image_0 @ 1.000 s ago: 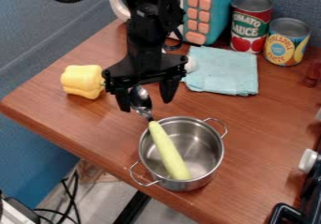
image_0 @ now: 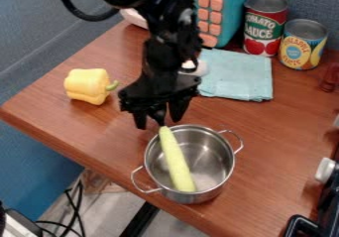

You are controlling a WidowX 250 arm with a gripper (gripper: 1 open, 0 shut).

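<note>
My black gripper (image_0: 159,116) hangs just above a steel pot (image_0: 212,177), its fingertips pointing down near the pot's back-left rim. A long pale yellow object (image_0: 177,162), like a corn cob, leans inside the pot with its top end just under my fingertips. I cannot tell whether the fingers hold anything; the silver piece seen earlier between them is hidden or gone from view.
A yellow pepper (image_0: 87,84) lies at the left. A light blue cloth (image_0: 236,76), a tomato can (image_0: 264,28), a second can (image_0: 303,46) and a turquoise toy (image_0: 220,3) stand at the back. A black appliance (image_0: 316,206) borders the right.
My gripper has shifted slightly right and turned. The shiny silver piece that showed at its fingers above the yellow object is no longer visible.
</note>
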